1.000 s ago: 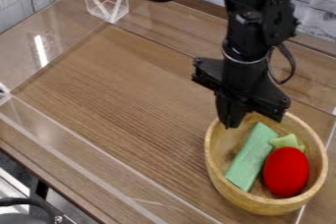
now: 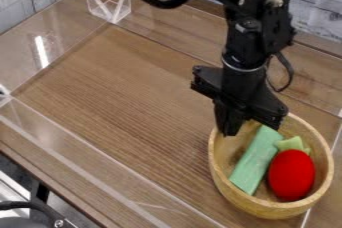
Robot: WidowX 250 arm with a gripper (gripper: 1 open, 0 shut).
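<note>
My gripper (image 2: pixel 233 124) is low over the back-left rim of a round yellow bowl (image 2: pixel 274 209) at the lower right, its fingertips pointing down near the rim. It looks shut, with nothing visible between its fingers. The bowl holds a long green item (image 2: pixel 251 164), a red oval object (image 2: pixel 293 177) and a small light-green piece (image 2: pixel 297 144). Whether the fingertips touch the rim or the green item is unclear.
Bare wooden table (image 2: pixel 114 112) fills the left and middle. A clear plastic container (image 2: pixel 110 4) stands at the far upper left. Dark cables show at the bottom-left corner.
My gripper has shifted slightly left over the bowl's rim. The bowl and its contents look unchanged.
</note>
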